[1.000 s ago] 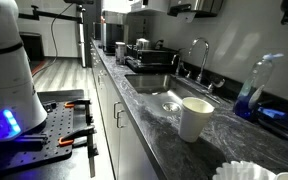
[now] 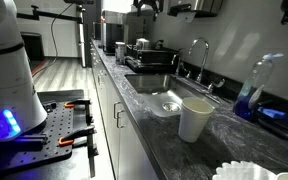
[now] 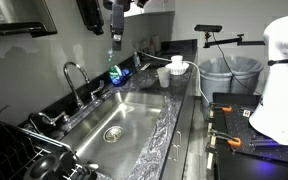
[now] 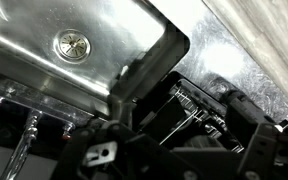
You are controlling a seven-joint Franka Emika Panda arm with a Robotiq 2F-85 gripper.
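Note:
My gripper [image 3: 116, 40] hangs high above the sink side of the counter in the second exterior view. It stands open, with nothing visible held in it. Only its lower end shows at the top of the first exterior view. The steel sink [image 4: 44, 75] with its round drain [image 4: 72, 45] fills the upper left of the wrist view, empty as far as it shows. A white cup [image 2: 194, 119] stands upright on the dark counter, well apart from the gripper. Behind it is a clear bottle with blue contents [image 2: 250, 92] by the wall.
A tall faucet [image 2: 202, 58] rises behind the sink. White ruffled paper [image 2: 246, 171] lies at the near counter end. Pots and a dark rack [image 3: 9, 150] stand at the counter's other end. Counter between sink and cup is clear.
My gripper has come down into the top of the first exterior view, where it was barely visible or out of sight before. The cup, bottle and sink have not moved.

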